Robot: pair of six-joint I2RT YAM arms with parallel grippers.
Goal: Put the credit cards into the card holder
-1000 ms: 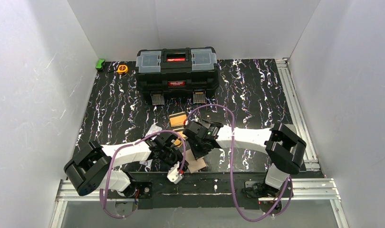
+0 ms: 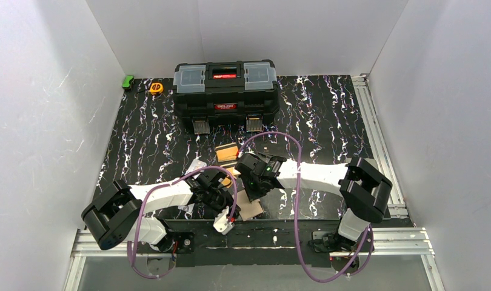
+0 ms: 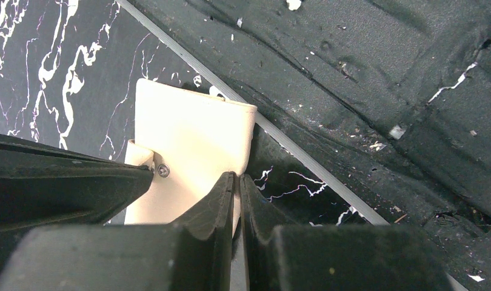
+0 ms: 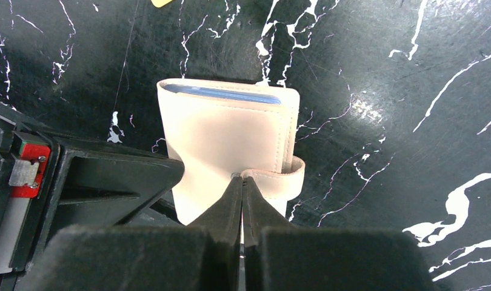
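A cream leather card holder (image 3: pixel 194 130) lies near the table's front edge, seen also in the top view between both grippers. My left gripper is shut on one side edge of it. In the right wrist view, a blue lining or card edge shows in the slot along the top of the holder (image 4: pixel 231 133). Its strap (image 4: pixel 285 179) bends over from one side. The shut tips of my right gripper are at the strap's end; whether they pinch it is hidden. Gold cards (image 2: pixel 227 152) lie farther back, partly covered by the right arm.
A black toolbox (image 2: pixel 225 94) stands at the back. An orange tape measure (image 2: pixel 156 88) and a green object (image 2: pixel 128 82) are at the back left. Something clear and whitish (image 2: pixel 196 165) lies by the left arm. The table's right side is open.
The right arm has shifted very slightly to the right over the last second. The left arm and the holder look unmoved.
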